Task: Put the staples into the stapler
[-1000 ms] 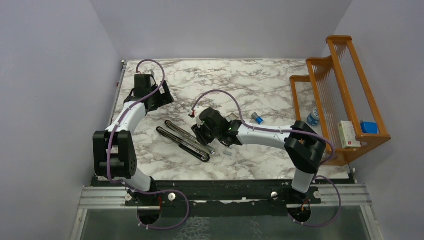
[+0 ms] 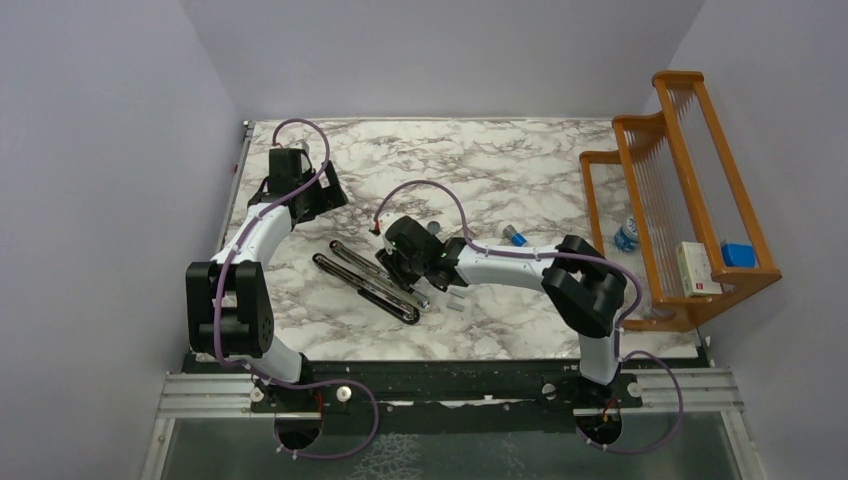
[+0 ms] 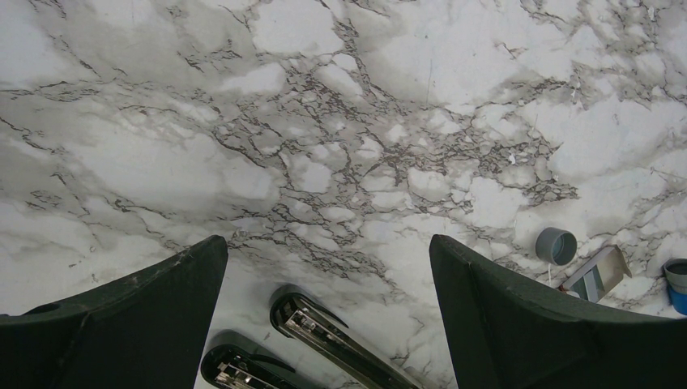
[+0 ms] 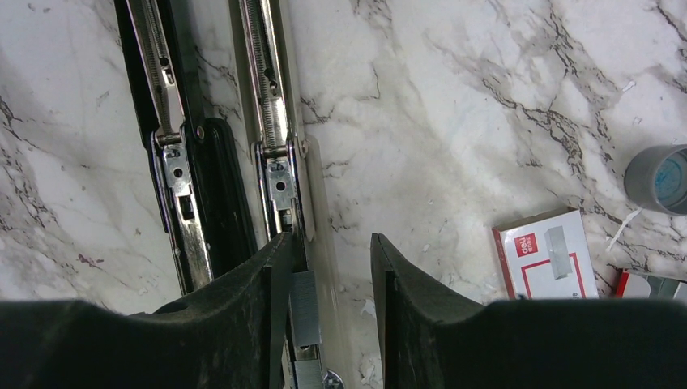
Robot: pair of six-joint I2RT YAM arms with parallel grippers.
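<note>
Two long staplers lie side by side on the marble table, both swung open: a black one [image 4: 159, 89] and a lighter-edged one [image 4: 273, 97]. A grey staple strip [image 4: 305, 312] lies along the channel of the lighter stapler, with another short strip [image 4: 309, 375] close below it. My right gripper is over this stapler, its fingers apart; the strip shows beside the left fingertip, and I see nothing clamped. Well apart, at the table's upper left, my left gripper [image 2: 334, 190] stands open and empty; the staplers' ends show beneath it in its wrist view.
To the right are a red-and-white staple box [image 4: 547, 255] and a grey cap [image 4: 658, 180]. Loose staple strips [image 2: 455, 308] lie right of the staplers. A blue-ended item [image 2: 515, 236] and a wooden rack [image 2: 650, 200] stand farther right. The back of the table is clear.
My right arm has shifted a little to the left along the staplers, uncovering the grey cap behind it. The left arm and both staplers look unmoved.
</note>
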